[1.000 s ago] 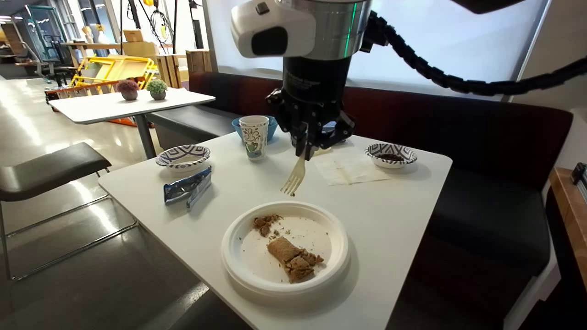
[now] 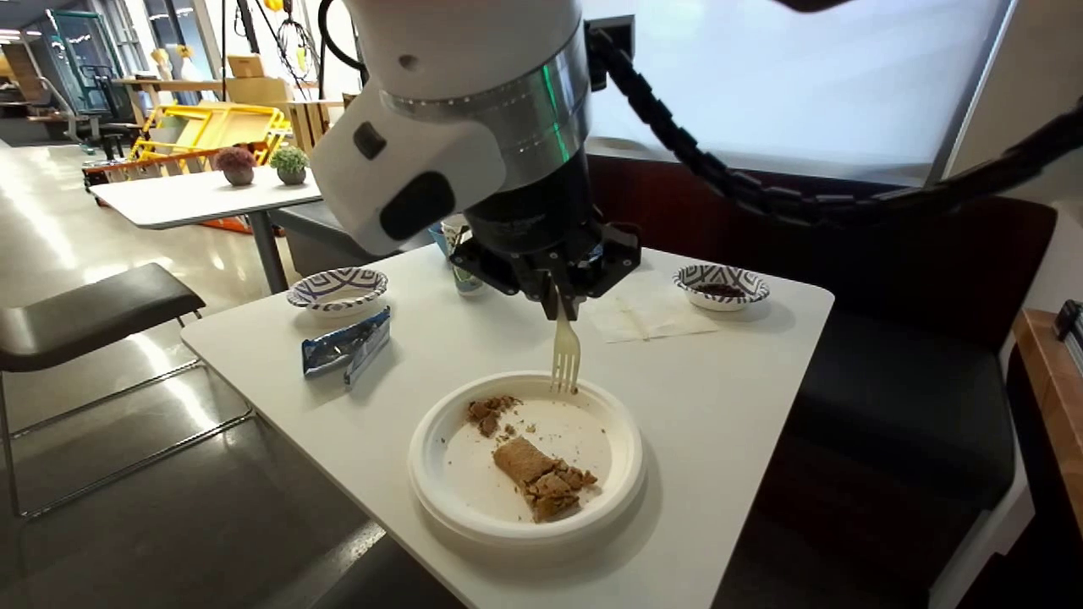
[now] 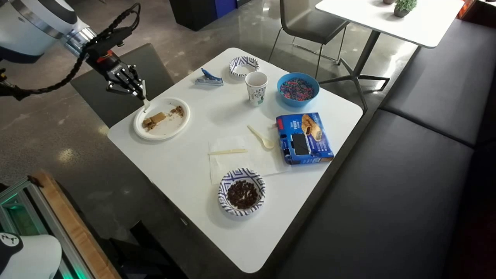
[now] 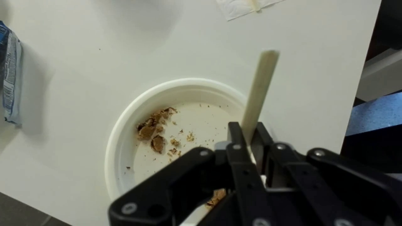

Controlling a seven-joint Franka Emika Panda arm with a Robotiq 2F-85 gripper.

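Note:
My gripper [image 2: 564, 313] is shut on the handle of a pale fork [image 2: 565, 355], which hangs with its tines down over the far part of a white plate [image 2: 426, 487]. In the wrist view the fork's handle [image 4: 260, 88] sticks up between the black fingertips. On the plate lie a broken brown bar [image 2: 528, 467] and, to its left, a heap of crumbled pieces [image 2: 489, 413]. A dark crumb shows near the tines. Whether the tines touch the plate I cannot tell. The gripper hides most of the bar in the wrist view.
Around the table stand a blue-foil wrapper [image 2: 347, 345], an empty patterned bowl [image 3: 244, 66], a paper cup [image 3: 256, 86], a blue bowl [image 3: 298, 89], a blue box [image 3: 304, 138] and a patterned bowl of dark bits [image 3: 241, 192]. A spoon [image 3: 261, 137] and another pale utensil [image 3: 228, 151] lie near a napkin [image 3: 218, 168].
My gripper has come lower, bringing the fork down toward the plate. The fork, slanted before, hangs nearly upright, and the arm has tilted. The food on the plate looks the same.

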